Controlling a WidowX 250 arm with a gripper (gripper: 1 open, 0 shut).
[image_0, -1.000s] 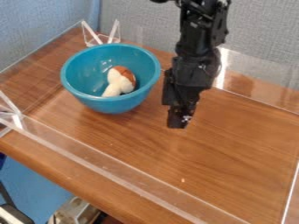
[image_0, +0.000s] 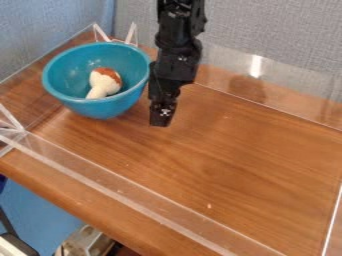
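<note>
A teal bowl (image_0: 70, 91) stands at the back left of the wooden table, with a white toy with a red-orange top (image_0: 102, 84) inside it. My black gripper (image_0: 162, 112) reaches down from the top just right of the bowl, its tips low over the table. It holds nothing that I can see and appears open, though the dark fingers are hard to make out.
The wooden table (image_0: 234, 180) is clear to the right and front. Clear panels and clear brackets line its edges, a grey fabric wall rises behind, and a blue floor with some hardware shows at the lower left.
My gripper has moved left and somewhat toward the back. The bowl, with the toy in it, has shifted left.
</note>
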